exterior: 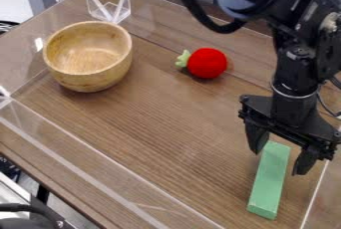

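My black gripper (282,138) is on the right side of the camera view, open, over the upper end of a light green block (266,188) that lies flat on the wooden table (134,153). The fingers are spread on both sides above the block; whether they touch it cannot be told.
A tan bowl (83,56) sits at the upper left, near a clear plastic stand (110,4). A red tomato (206,63) with green leaves lies at the upper middle. The middle and lower left of the table are clear.
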